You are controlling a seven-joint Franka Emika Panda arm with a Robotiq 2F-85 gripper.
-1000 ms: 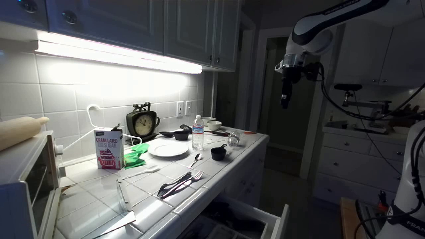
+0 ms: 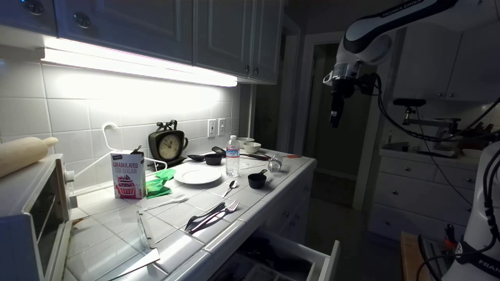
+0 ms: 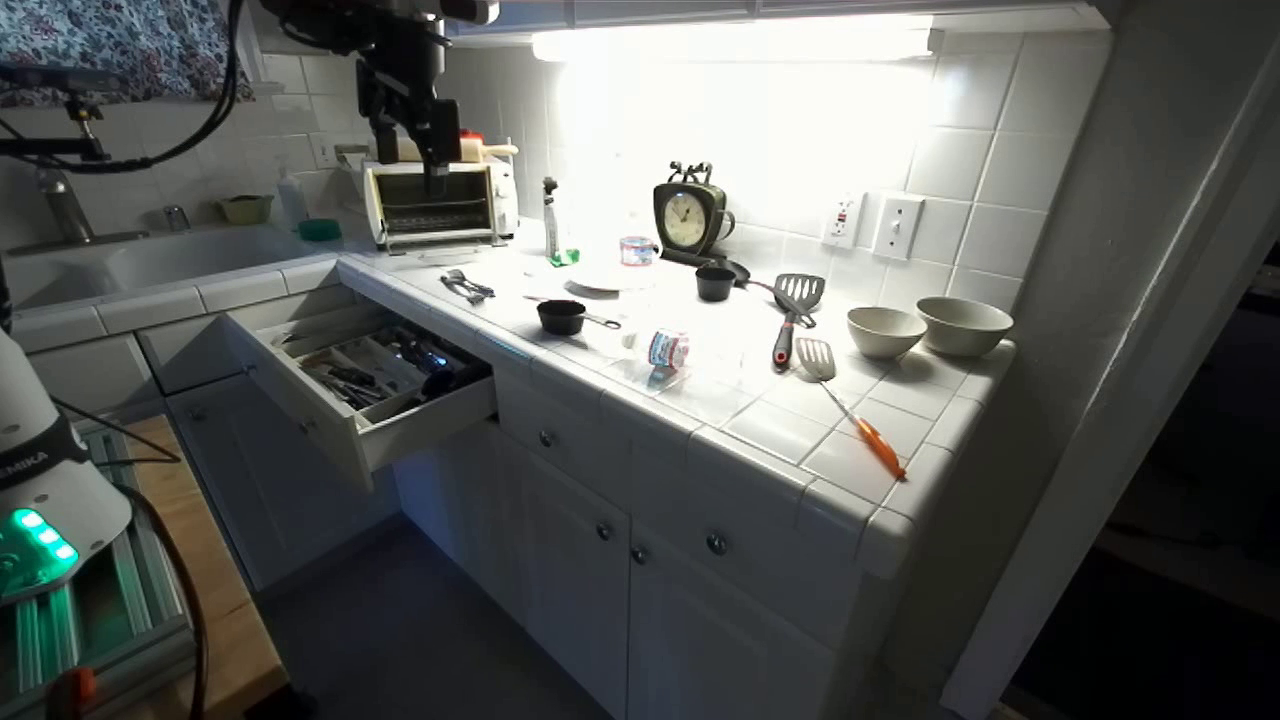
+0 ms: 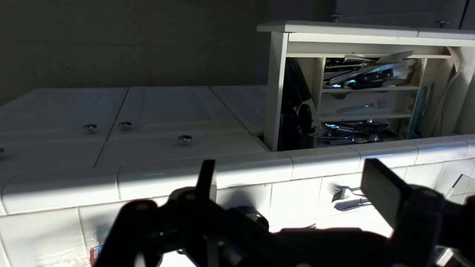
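High above the counter's front side, my gripper points downward, clear of everything. Its fingers stand wide apart in the wrist view, so it is open and empty. Below, the pulled-out drawer holds a divided organizer with knives, a fork and spoons. On the white tiled counter lie forks, a spoon and a black measuring cup. A white plate sits near an upright water bottle. A second clear bottle lies on its side.
Along the back stand a sugar box and a clock. The toaster oven fills the counter's far end. Two bowls and an orange-handled spatula are at the other end. The open drawer juts out beyond the counter edge.
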